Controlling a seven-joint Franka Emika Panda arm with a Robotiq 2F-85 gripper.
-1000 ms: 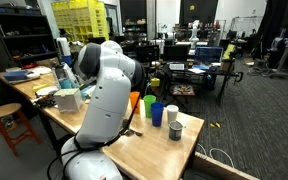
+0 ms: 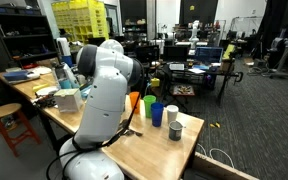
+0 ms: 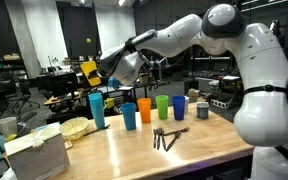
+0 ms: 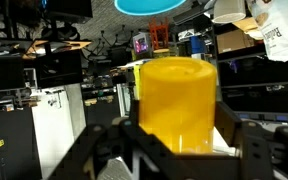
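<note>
An orange object [image 4: 177, 108] with a paler yellowish top fills the middle of the wrist view, between the dark fingers of my gripper. The gripper is shut on it. In exterior view 2 the orange object [image 3: 89, 69] is raised well above the table, and a tall light blue cup [image 3: 97, 109] appears below it. Part of a light blue rim [image 4: 149, 4] shows at the top of the wrist view. The object's exact shape is hard to tell.
On the table stand a blue cup [image 3: 129, 118], an orange cup [image 3: 144, 110], a green cup [image 3: 162, 106] and a grey mug [image 3: 202, 112]. Utensils [image 3: 168, 138] lie in front of them. A yellow bowl [image 3: 75, 128] and white box [image 3: 39, 157] are to the left.
</note>
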